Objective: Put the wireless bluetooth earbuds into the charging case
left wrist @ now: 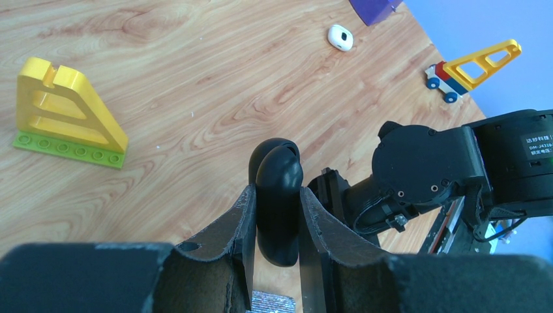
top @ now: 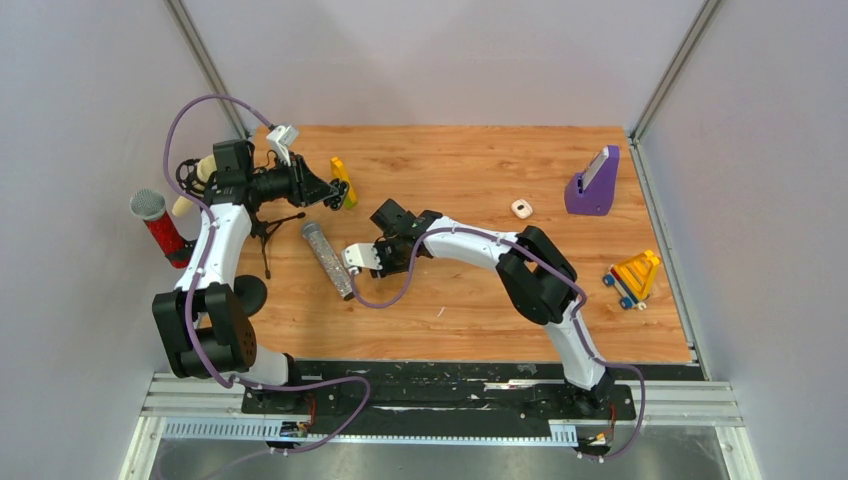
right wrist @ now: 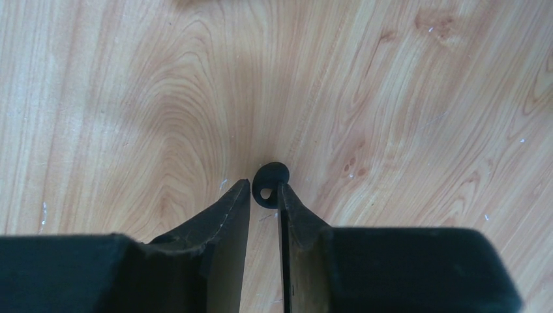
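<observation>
My left gripper is shut on the black charging case (left wrist: 279, 208), held above the table near the yellow toy at the upper left. My right gripper points down at the table near the middle, with a small black earbud (right wrist: 270, 172) between its fingertips. Its fingertips are close together over the earbud; whether they grip it is unclear. A white object (top: 521, 208), like another earbud case, lies to the right on the table.
A yellow-green toy (left wrist: 72, 111), a silver cylinder (top: 327, 260), a purple stand (top: 590, 187) and a toy truck (top: 632, 280) stand around the table. The back middle is clear.
</observation>
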